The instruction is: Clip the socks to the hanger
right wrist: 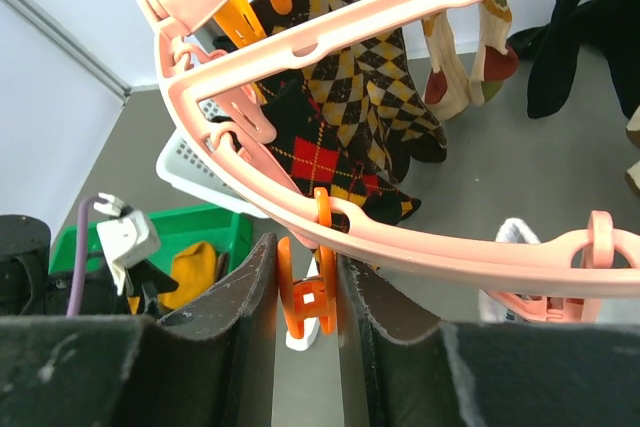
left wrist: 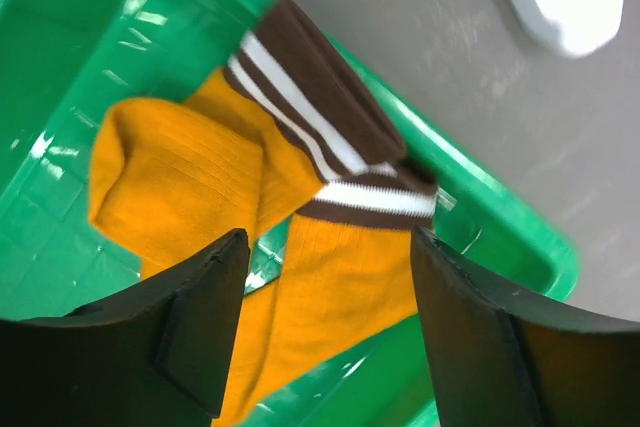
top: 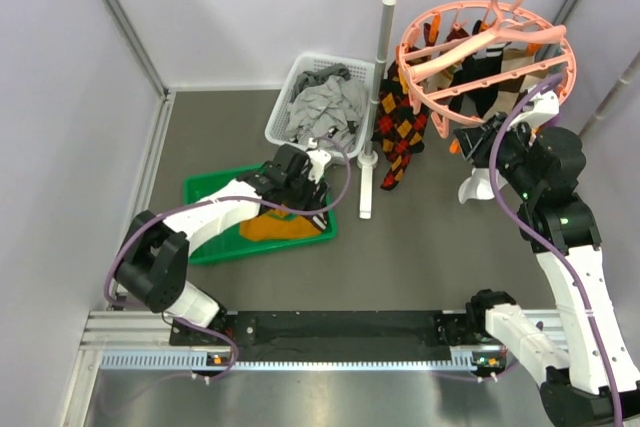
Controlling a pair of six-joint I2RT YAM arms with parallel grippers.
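Note:
Orange socks with brown-and-white striped cuffs (left wrist: 335, 277) lie in the green tray (top: 205, 187). Just above them my left gripper is open, its fingers apart on either side of the striped cuff, with nothing held between them. The round pink hanger (top: 415, 72) hangs from the white rail with several socks clipped to it, among them a red, black and yellow argyle pair (top: 400, 132). On the hanger's near rim, my right gripper is shut on an orange clip (right wrist: 290, 292). No sock shows in that clip.
A white basket (top: 278, 127) of grey clothes stands behind the tray. The rack's white post (top: 366, 187) rises between tray and hanger. A white sock (top: 480, 187) hangs below the right gripper. Grey floor in the middle is clear.

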